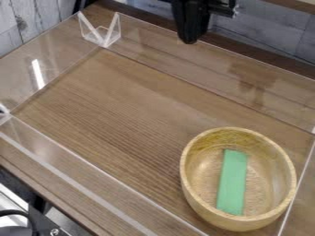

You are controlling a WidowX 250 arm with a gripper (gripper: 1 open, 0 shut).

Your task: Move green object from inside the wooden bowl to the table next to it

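The green object (233,182), a flat oblong block, lies inside the wooden bowl (193,184) at the lower right of the camera view. The bowl is round and pale yellow-brown, upright on the table (117,115). At the top edge, far from the bowl, hangs my dark gripper (189,39), partly cut off by the frame. Whether its fingers are apart or together is too dark and small to make out. Nothing of the green object is near it.
A clear plastic V-shaped piece (101,33) is at the upper left of the table. Black cables (28,219) show at the bottom left corner. Left of the bowl, the tabletop is bare.
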